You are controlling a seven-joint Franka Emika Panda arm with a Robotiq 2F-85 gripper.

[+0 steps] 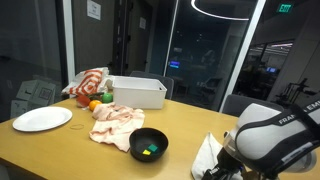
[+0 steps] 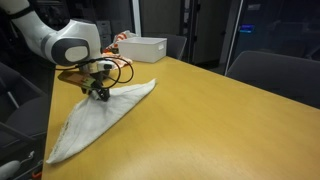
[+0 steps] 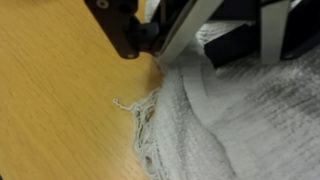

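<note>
A white cloth (image 2: pixel 98 122) with a fringed edge lies spread on the wooden table, partly wrinkled. My gripper (image 2: pixel 100 95) is down at the cloth's surface, near its far left part in exterior view 2. In the wrist view the cloth (image 3: pixel 200 125) fills the right side, right under the fingers (image 3: pixel 185 28). The fingers stand part way apart at the top of that view; whether any cloth lies between them cannot be made out. In exterior view 1 the arm hides most of the cloth (image 1: pixel 207 155).
A black bowl (image 1: pixel 149 145) with small coloured pieces, a pink cloth (image 1: pixel 117 125), a white plate (image 1: pixel 42 119), a white bin (image 1: pixel 138 93), a striped cloth (image 1: pixel 90 82) and an orange (image 1: pixel 94 105) occupy the table's other side. To the cloth's right in exterior view 2, the table (image 2: pixel 220 120) is bare.
</note>
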